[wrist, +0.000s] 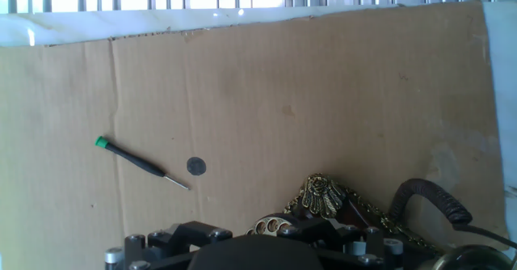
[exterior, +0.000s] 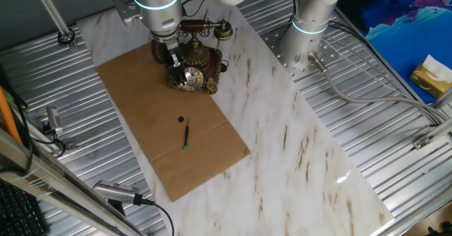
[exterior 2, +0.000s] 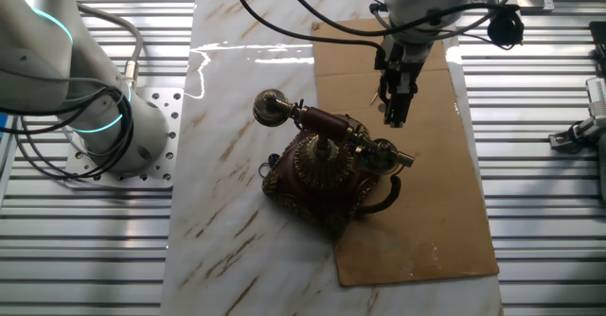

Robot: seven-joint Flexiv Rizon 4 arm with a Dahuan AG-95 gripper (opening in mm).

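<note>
My gripper points down at the cardboard, beside an ornate antique-style telephone. In the wrist view, a gap parts the two fingers, and part of the telephone's dial shows beyond it; nothing is held there. From the other side, the gripper appears near the handset's end, apart from it. The dark red handset rests across the brass cradle. On the cardboard lie a small screwdriver with a green cap and a dark round disc close to its tip.
A brown cardboard sheet covers part of the marble-patterned table. The telephone's coiled cord curves over the cardboard. The arm's base stands beside the table. Much of the cardboard around the screwdriver is bare.
</note>
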